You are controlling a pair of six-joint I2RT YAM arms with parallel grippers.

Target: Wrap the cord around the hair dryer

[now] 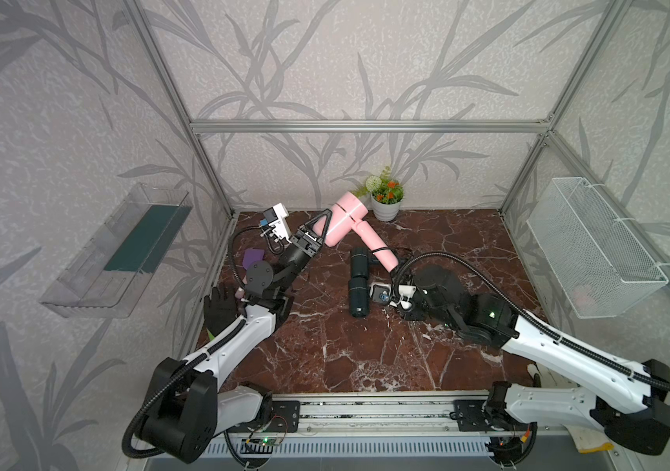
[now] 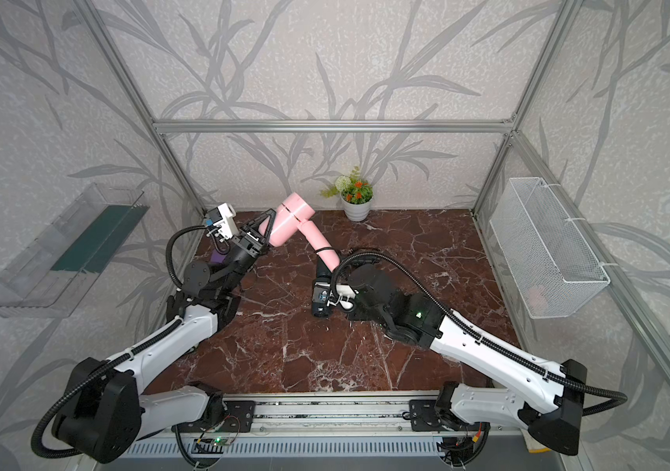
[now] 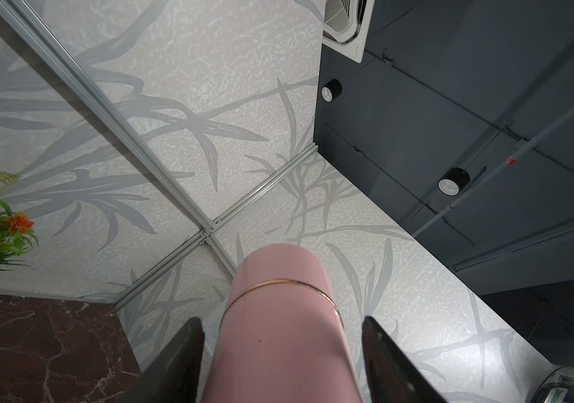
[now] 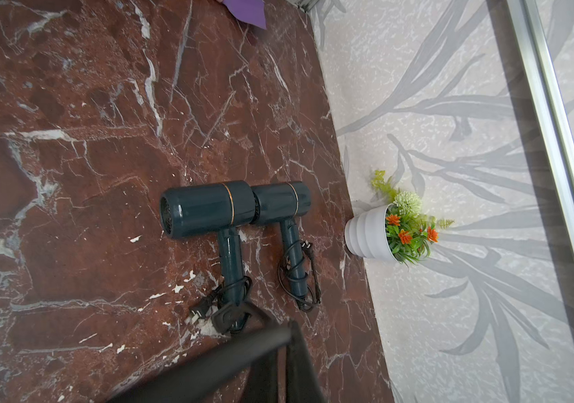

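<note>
A pink hair dryer (image 1: 341, 217) hangs tilted above the table, its handle (image 2: 320, 241) pointing down toward the right arm. My left gripper is shut on its barrel, one finger on each side. A dark cord (image 2: 324, 249) crosses the handle; the rest of it is hard to follow. Near the handle's lower end is my right gripper, its fingers shut together. A blurred dark strip and a dark loop (image 4: 230, 317) show at its fingertips; whether cord is pinched between them cannot be told.
Two dark green hair dryers (image 4: 207, 207) with bundled cords lie below on the marble table (image 1: 335, 345). A flower pot (image 1: 386, 210) stands at the back wall. A wire basket hangs at the right side, a clear bin at the left. The front of the table is clear.
</note>
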